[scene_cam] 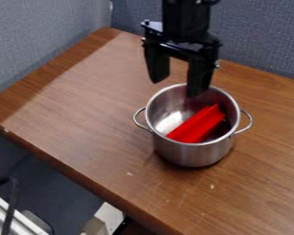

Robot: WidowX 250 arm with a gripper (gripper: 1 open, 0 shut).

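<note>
My gripper (178,69) is black and open, its two fingers pointing down just above and behind a steel pot (193,154) with two side handles. Inside the pot lie a red object (201,124) and something white (171,122). I see nothing held between the fingers.
The wooden table (82,110) is clear to the left and right of the pot. Grey-blue padded walls (39,37) stand at the left and back. Beyond the front left edge is a dark gap with a cable and white parts.
</note>
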